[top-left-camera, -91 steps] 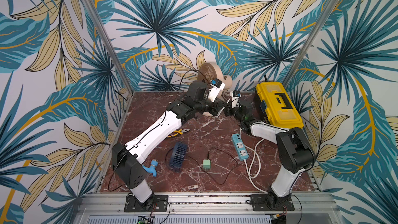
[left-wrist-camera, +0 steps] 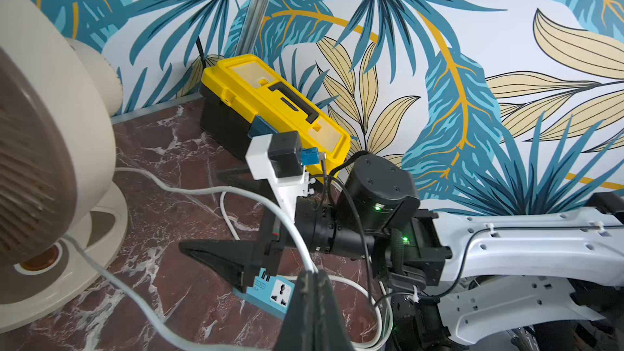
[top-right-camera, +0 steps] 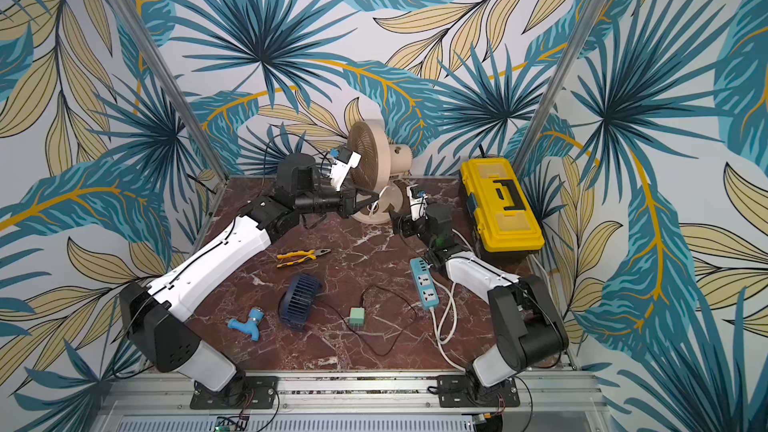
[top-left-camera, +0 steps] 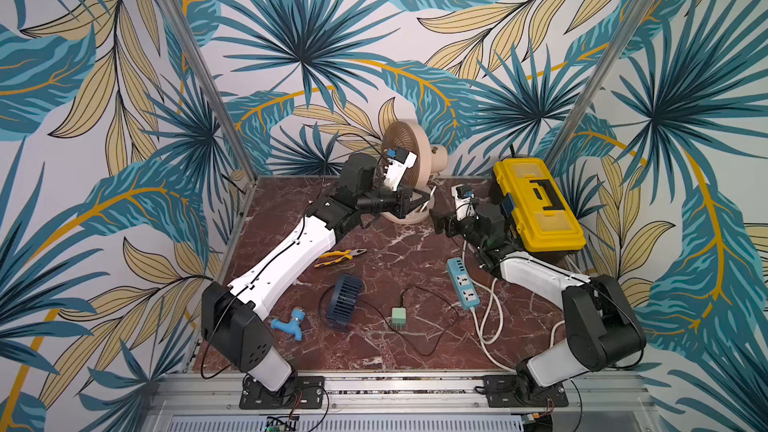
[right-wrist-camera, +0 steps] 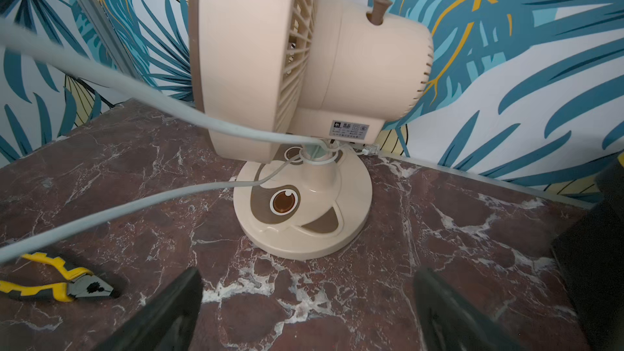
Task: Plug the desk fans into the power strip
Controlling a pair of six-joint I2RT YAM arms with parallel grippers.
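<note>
The beige desk fan (top-left-camera: 412,156) stands upright at the back of the table. Its pale cord (left-wrist-camera: 260,196) loops round by the stem; my left gripper is shut, with the cord pinched at its fingertips. Another stretch of the cord runs from the base toward the bottom of the left wrist view. I cannot make out the plug. My right gripper is open in front of the fan, nothing between its fingers; in the left wrist view the cord crosses in front of it. The blue power strip (top-left-camera: 463,282) lies nearer, right of the table's middle.
At the back right sits a yellow toolbox (top-left-camera: 538,205), close to the right arm. Pliers (top-left-camera: 341,257), a dark blue slatted object (top-left-camera: 343,301), a green block (top-left-camera: 398,317) and a light blue pipe piece (top-left-camera: 289,324) lie left and front. White cable (top-left-camera: 497,316) trails from the strip.
My right gripper went right, away from the left one, and a little higher. The left gripper shifted left, beside the fan.
</note>
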